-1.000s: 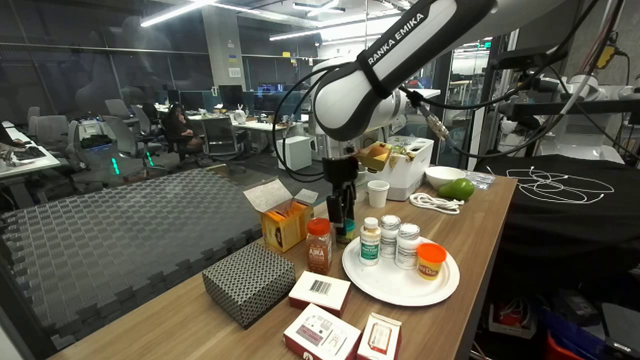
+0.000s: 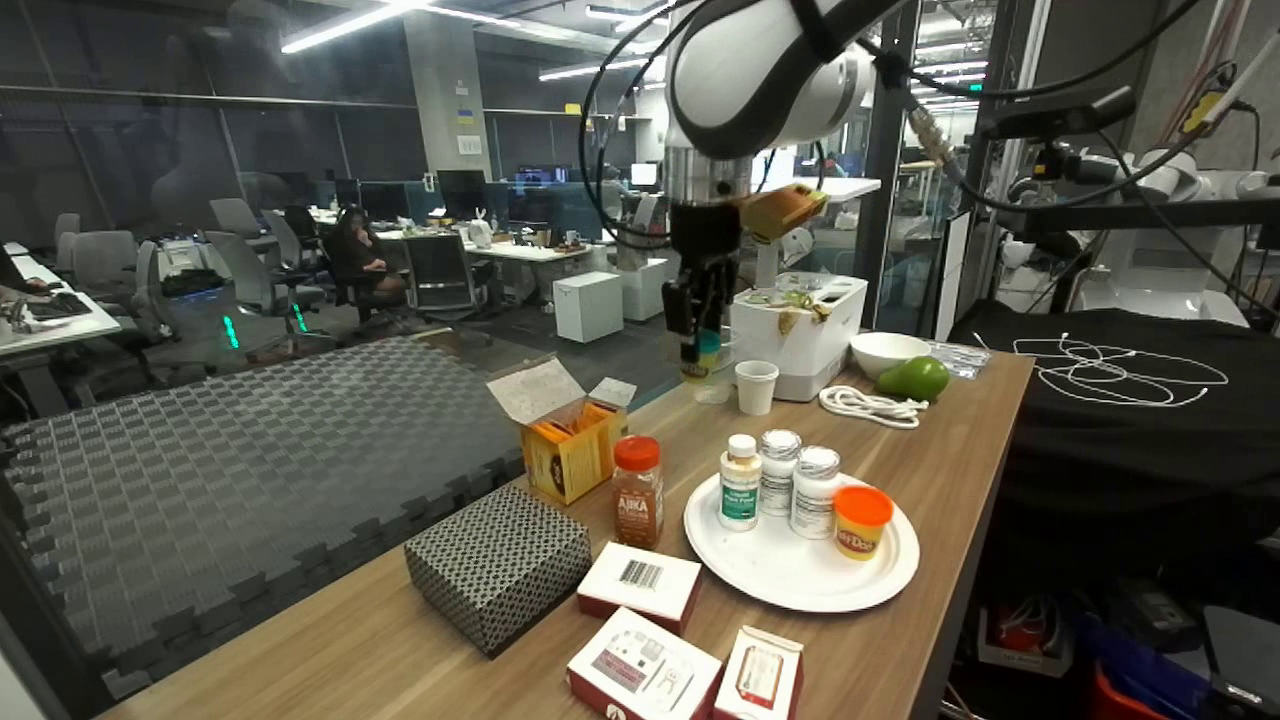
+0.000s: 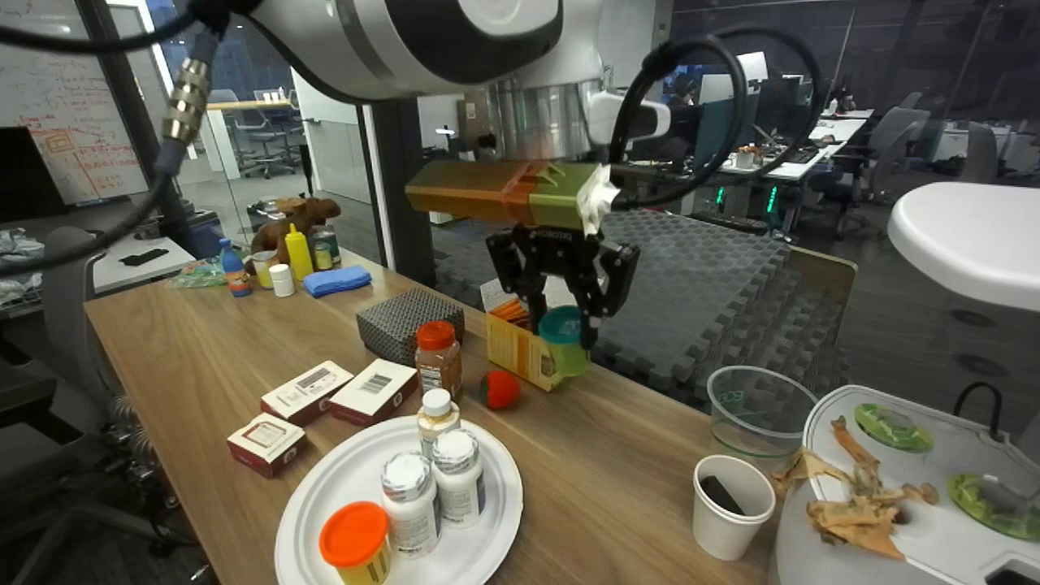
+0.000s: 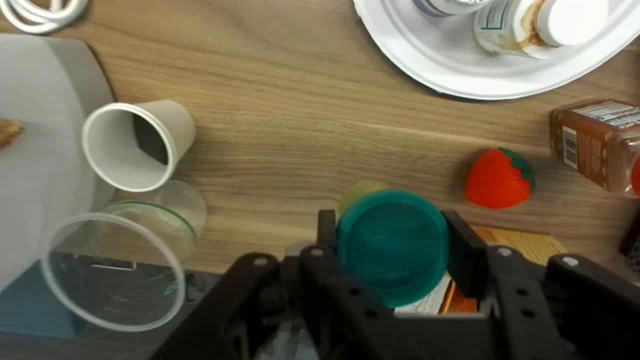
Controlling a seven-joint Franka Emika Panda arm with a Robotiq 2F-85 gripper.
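A small tub with a teal lid [image 4: 393, 247] is between the fingers of my gripper, which is shut on it. In the second exterior view the same tub [image 3: 563, 341], its lower part yellow-green, hangs upright above the table, with my gripper [image 3: 562, 327] around its lid. From the first exterior view, the gripper [image 2: 699, 342] stands high over the table's far part, the tub [image 2: 705, 356] at its fingertips. The white plate [image 2: 801, 570] carries several containers, among them an orange-lidded Play-Doh tub [image 2: 863, 523] and white bottles [image 2: 740, 482].
A strawberry [image 3: 500, 389] lies near the red-lidded spice jar [image 3: 439, 357] and the open yellow box [image 2: 573, 450]. A paper cup [image 3: 733, 507] and a clear cup [image 3: 760, 411] stand beside the white appliance [image 2: 798, 336]. Bare table lies between plate and cups.
My gripper has risen from near the tabletop beside the plate, carrying the teal-lidded tub up and toward the far end, near the cups. The objects on the plate have not moved.
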